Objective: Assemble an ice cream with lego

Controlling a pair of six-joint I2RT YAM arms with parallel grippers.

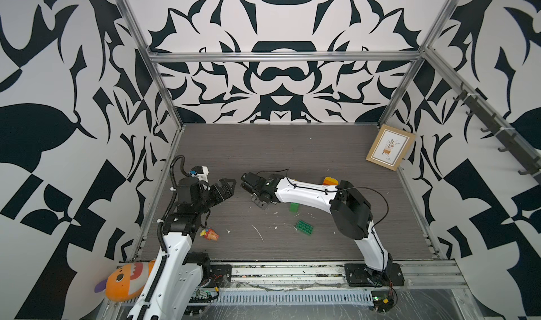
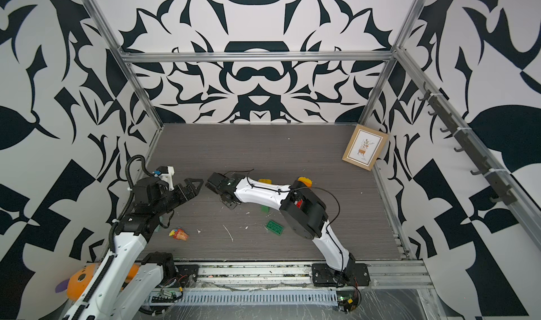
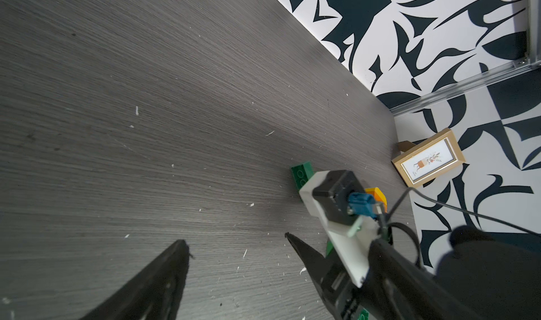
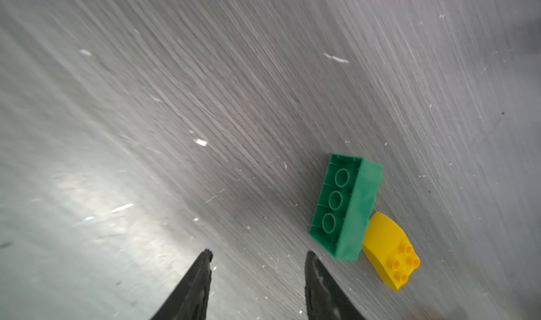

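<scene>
My left gripper stands open over bare table, nothing between its fingers. Facing it from the right is my right gripper, its fingers apart and empty. In the right wrist view, a green brick [image 4: 353, 210] lies on its side, hollow underside showing, against a yellow curved brick [image 4: 391, 251]. Another green brick [image 1: 304, 226] lies flat in front of the right arm, and a smaller green piece [image 1: 294, 207] shows beside that arm. An orange-yellow piece [image 2: 305, 181] sits behind it; a red piece [image 2: 299, 203] is mostly hidden.
A small red, yellow and orange cone-like piece [image 1: 209, 233] lies near the left arm. A framed picture [image 1: 390, 146] leans at the back right. Small white scraps dot the table, whose rear half [image 1: 270, 145] is clear.
</scene>
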